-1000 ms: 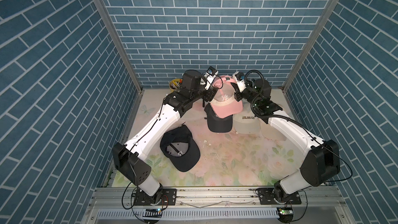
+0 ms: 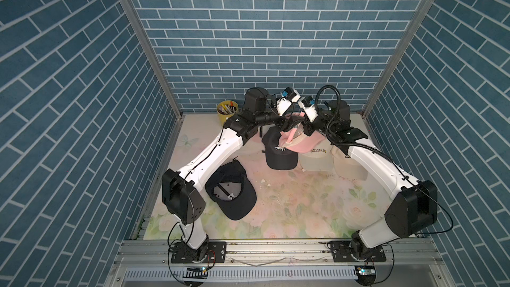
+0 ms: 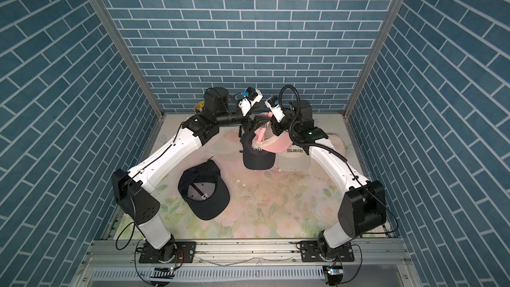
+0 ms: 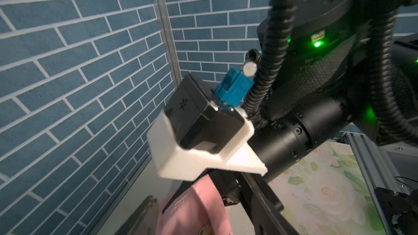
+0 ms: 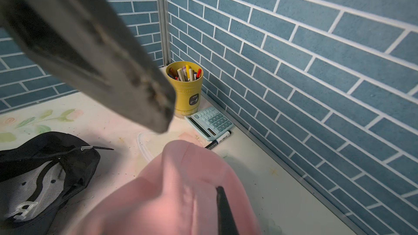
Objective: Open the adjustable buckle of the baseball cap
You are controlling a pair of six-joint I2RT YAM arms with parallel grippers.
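The pink cap (image 2: 305, 140) hangs tilted between my grippers above the table's back middle, its pink strap (image 4: 209, 193) upright at my right gripper (image 2: 302, 119). That gripper looks shut on the cap, seen at its pink cloth (image 5: 191, 191) in the right wrist view. My left gripper (image 2: 291, 122) is open, its blurred fingertips at the bottom of the left wrist view on either side of the cap's strap region; contact cannot be told. The buckle is mostly hidden.
A dark cap (image 2: 281, 159) and pale caps (image 2: 316, 162) lie beneath. Another dark cap (image 2: 239, 204) rests at front left. A yellow pen cup (image 5: 187, 95) and a calculator (image 5: 209, 121) stand at the back left. The front middle is clear.
My left gripper has moved right toward the pink cap and the right gripper. The cap has turned and tilted, its brim swinging to the right.
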